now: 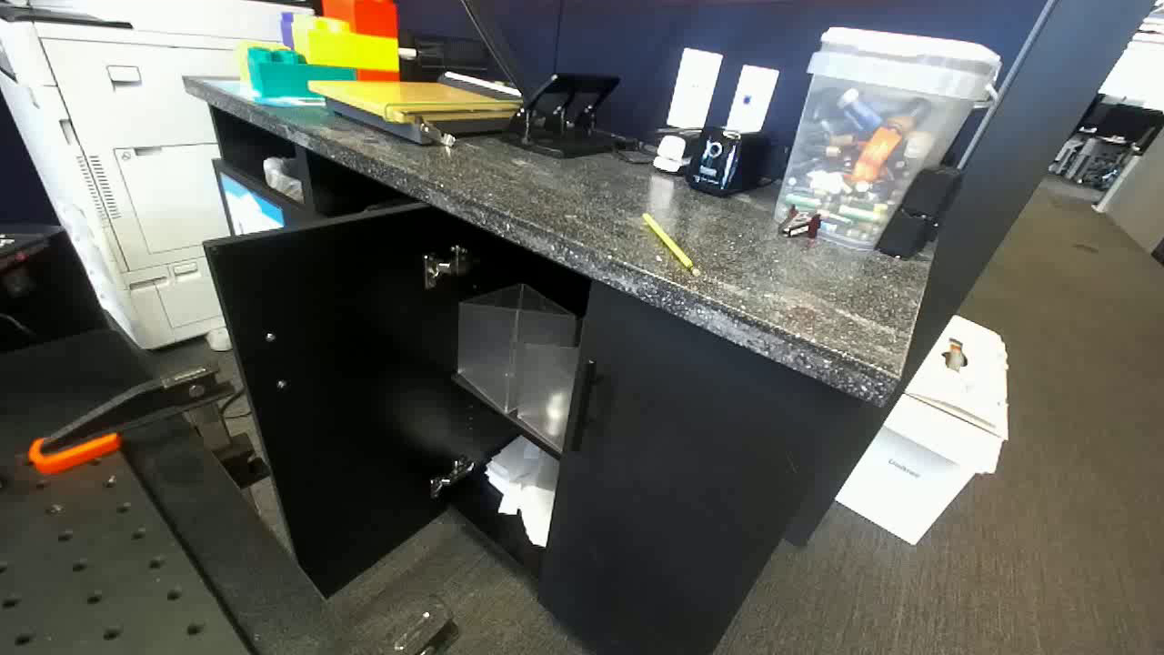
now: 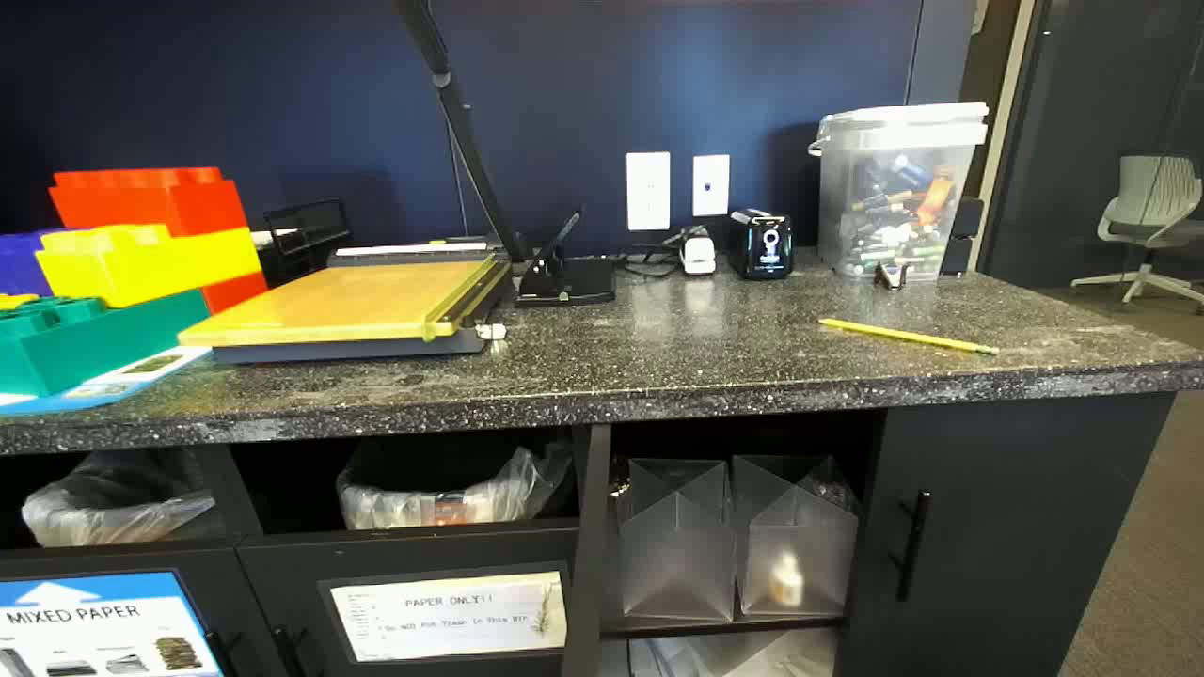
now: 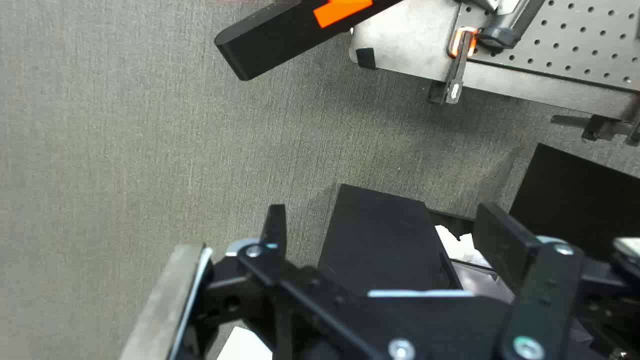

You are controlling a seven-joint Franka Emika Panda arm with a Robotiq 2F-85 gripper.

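Observation:
In the wrist view my gripper is open, its two fingers wide apart with nothing between them. It hangs above the carpet and the black cabinet, and neither exterior view shows it. The cabinet's left door (image 1: 338, 404) stands swung out, while the right door (image 1: 666, 469) is closed, with a vertical black handle (image 2: 911, 547). Behind the open door are clear bins (image 2: 677, 542) on a shelf, and white paper (image 1: 526, 486) lies below them. A yellow pencil (image 2: 903, 334) rests on the speckled countertop (image 2: 700, 350).
On the counter stand a paper cutter (image 2: 350, 299) with its arm raised, large toy bricks (image 2: 147, 248), a black sharpener (image 2: 763, 246) and a clear bucket (image 2: 897, 192) of markers. A white box (image 1: 911, 469) sits on the floor at right. Carpet (image 3: 150, 150) is open in the wrist view.

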